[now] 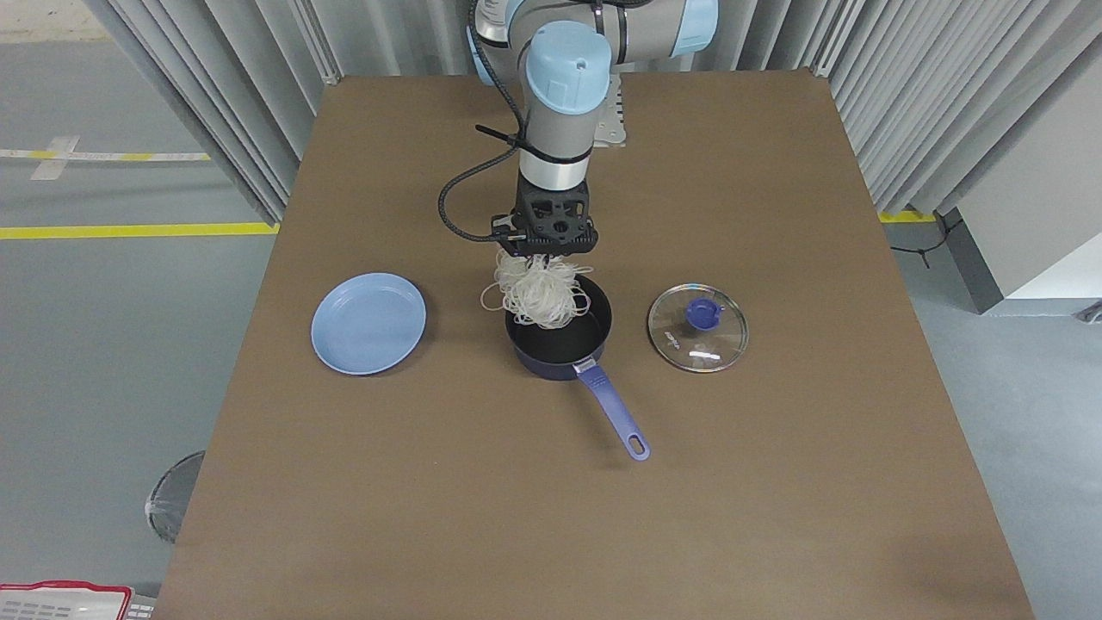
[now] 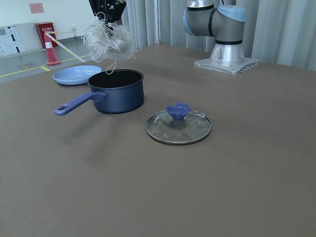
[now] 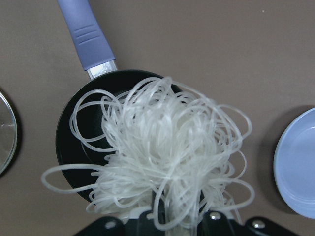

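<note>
My gripper (image 1: 544,248) is shut on a tangled white clump of noodle-like strands (image 1: 539,289), which hangs over the dark pot (image 1: 558,351) with its blue handle (image 1: 612,406). In the left view the clump (image 2: 111,42) is held above the pot (image 2: 121,98), a few loose loops drooping toward the rim. In the wrist view the strands (image 3: 157,132) spill past the pot's edge and mostly hide the fingertips. The blue plate (image 1: 368,322) on the left is empty.
The glass lid with blue knob (image 1: 703,315) lies right of the pot. The front half of the brown table (image 1: 578,527) is clear. The robot base (image 2: 227,63) stands at the back.
</note>
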